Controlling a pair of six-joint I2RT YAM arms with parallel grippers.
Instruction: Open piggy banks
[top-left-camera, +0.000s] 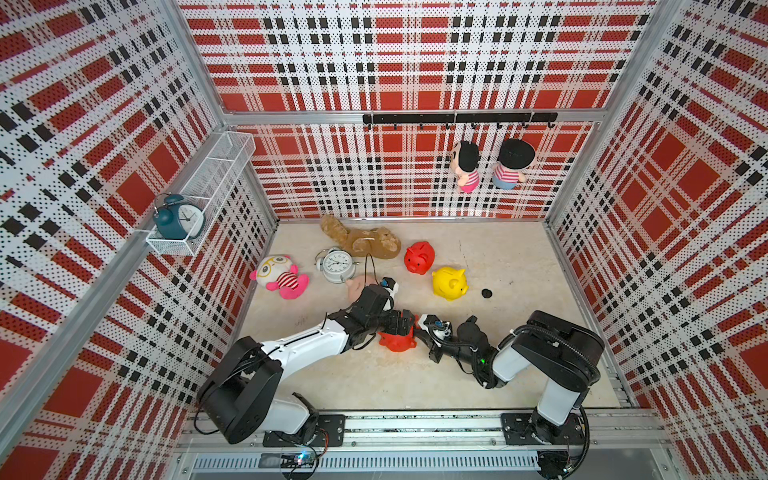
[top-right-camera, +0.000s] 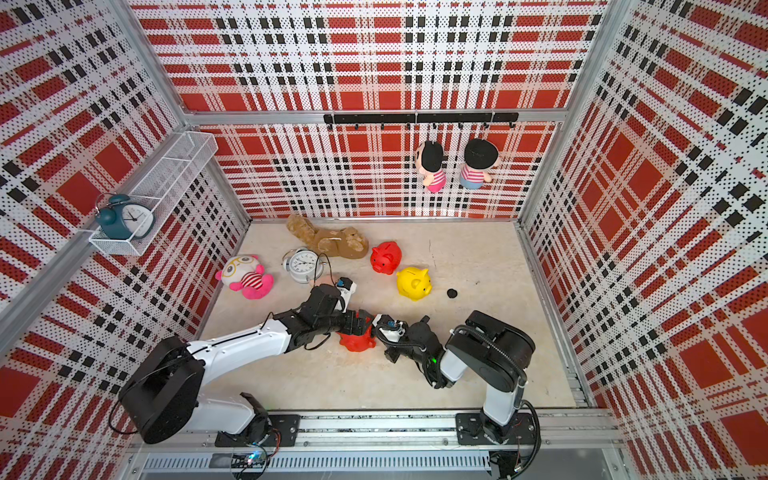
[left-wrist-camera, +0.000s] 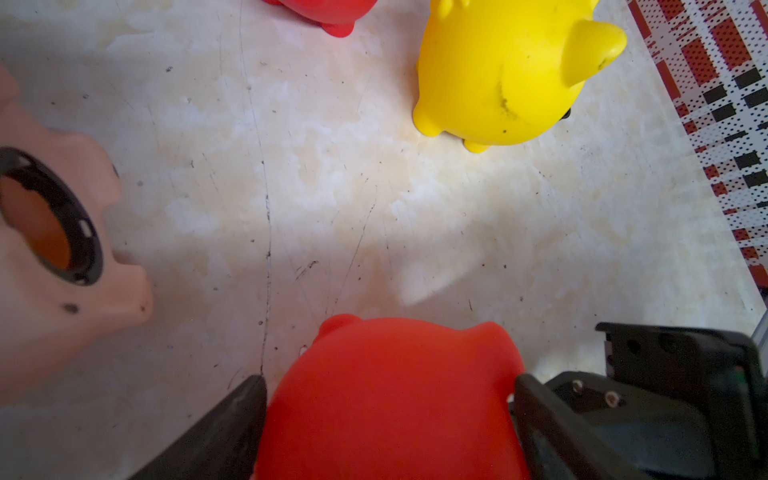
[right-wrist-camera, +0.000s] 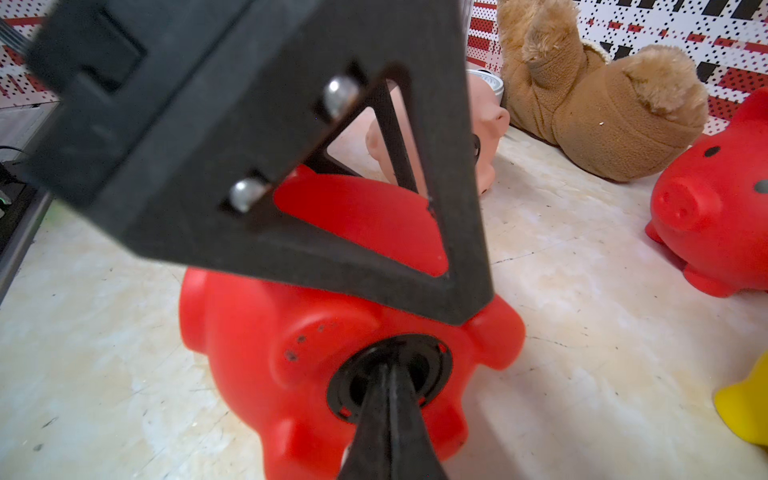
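Observation:
A red piggy bank (top-left-camera: 397, 339) (left-wrist-camera: 392, 408) lies tipped in front, its belly with a black ringed opening (right-wrist-camera: 432, 372) facing my right gripper (top-left-camera: 424, 336), whose shut fingertips point into that opening. My left gripper (top-left-camera: 400, 320) is open around the red bank from above; whether its fingers touch it I cannot tell. A pink piggy bank (left-wrist-camera: 64, 336) with an open ringed hole lies left of it, partly hidden by the left arm. Another red piggy bank (top-left-camera: 419, 257) and a yellow one (top-left-camera: 449, 283) stand behind.
A silver alarm clock (top-left-camera: 338, 265), a brown plush (top-left-camera: 374, 242) and a pink doll (top-left-camera: 280, 277) lie at the back and left. A small black disc (top-left-camera: 486, 293) lies right of the yellow bank. Free floor is at the right and front.

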